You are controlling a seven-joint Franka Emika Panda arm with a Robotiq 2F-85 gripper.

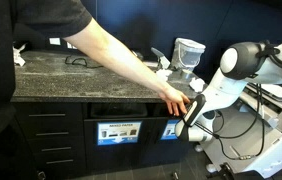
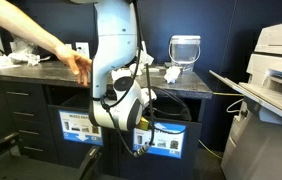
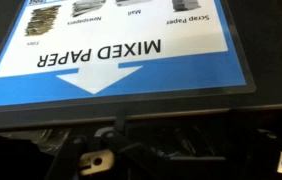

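Observation:
The white arm bends down in front of the counter, and my gripper [image 1: 184, 127] is low by the cabinet front in the first exterior view. Its fingers are hard to make out against the dark bins. Close to the wrist camera is a blue-and-white MIXED PAPER label [image 3: 111, 60], upside down in that view. Below the label's edge lies a dark opening with blurred contents. Two round metal bolts show on the dark gripper parts along the bottom, but whether anything lies between the fingers is too dark to tell.
A person's hand [image 2: 82, 70] is at the arm, seemingly touching it. On the counter [image 1: 81, 85] stand a clear bucket [image 1: 188, 53] and glasses [image 1: 76, 62]. Dark drawers [image 1: 53, 132] stand left of the bins; a white machine [image 2: 266, 95] is at right.

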